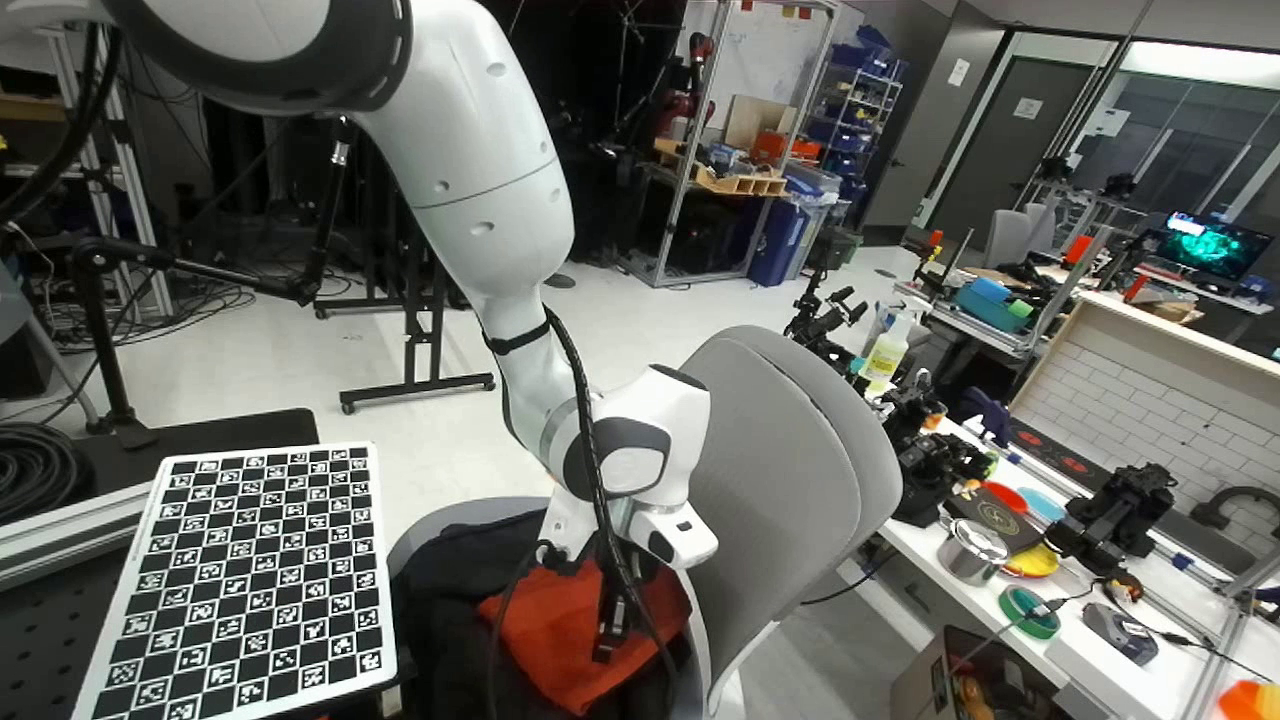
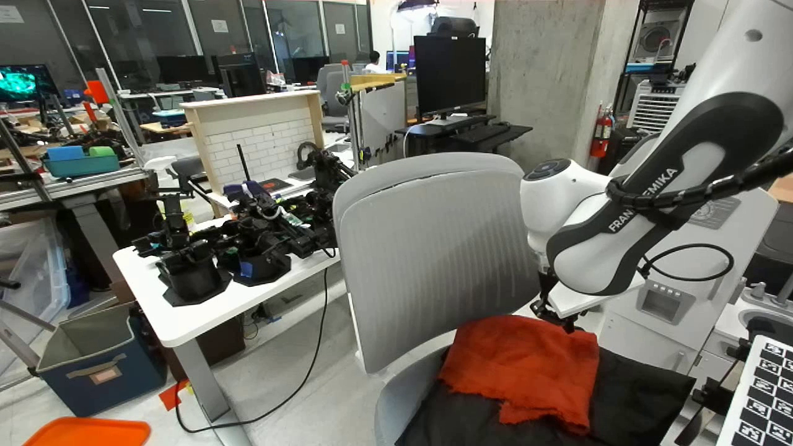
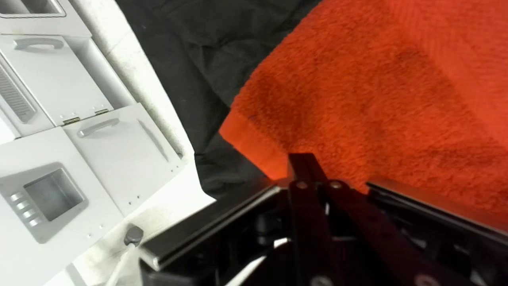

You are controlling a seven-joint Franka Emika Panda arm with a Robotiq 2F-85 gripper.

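An orange-red towel fills much of the wrist view, one corner pointing left. It lies on dark cloth over the chair seat; in exterior view 2 the towel is loosely spread and rumpled. My gripper is shut, its fingertips together with no cloth seen between them. The towel lies flat beyond and beneath the fingers. In exterior view 1 the gripper shows dark against the towel; exterior view 2 has the gripper at the towel's far edge.
The grey chair back rises close beside the arm. A checkered calibration board stands at the left in exterior view 1. White toy kitchen cabinets stand past the seat edge. A white table with black devices is across the chair.
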